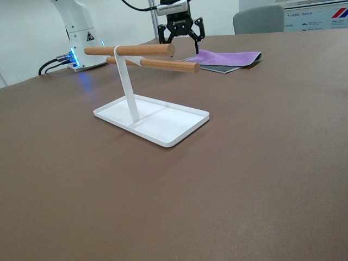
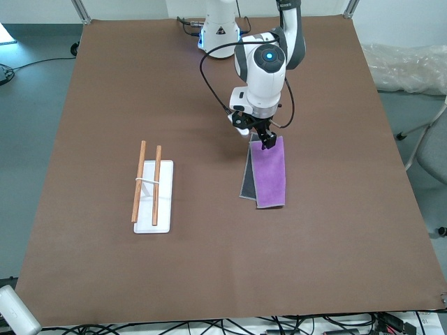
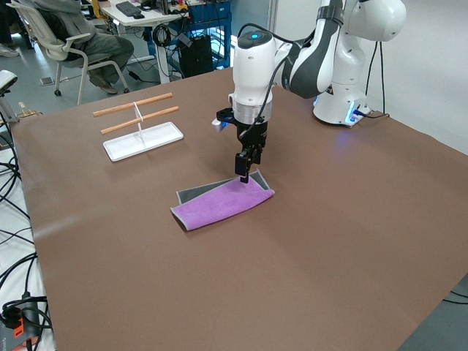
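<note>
A folded cloth, purple [image 2: 269, 178] over dark grey [image 2: 248, 183], lies on the brown table; in the right view its purple face [image 3: 219, 203] is toward the front. The black gripper [image 2: 267, 139] hangs right at the cloth's far end, its tips low over it [image 3: 245, 172]; in the top view the gripper [image 1: 179, 38] points down behind the rack. Whether its fingers are open or shut on cloth is unclear. A white rack [image 2: 165, 195] with two wooden bars [image 1: 152, 50] stands to the cloth's left.
The robot's white base [image 2: 218, 42] is at the back. The table [image 2: 314, 258] is otherwise clear, with wide free room around cloth and rack. Cables and a white cylinder [image 2: 17, 310] lie beyond the near edge.
</note>
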